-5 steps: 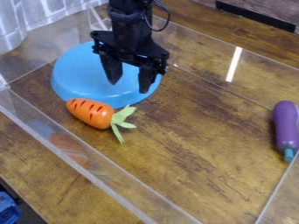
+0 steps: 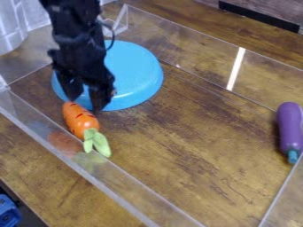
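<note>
My gripper [image 2: 83, 89] hangs blurred over the blue round plate [image 2: 137, 74] in the upper left, its dark fingers pointing down; whether it is open or shut is unclear. Just below the plate an orange toy carrot [image 2: 81, 120] with pale green leaves lies on the wooden surface, leaves toward the lower right. A purple toy eggplant [image 2: 291, 129] lies at the far right.
Clear plastic walls border the wooden floor [image 2: 190, 151]. A blue object [image 2: 6, 213] sits at the lower left corner. The middle of the floor is clear.
My gripper has moved left and a little down. The carrot has turned, its leaves now pointing more downward and lying further left and lower.
</note>
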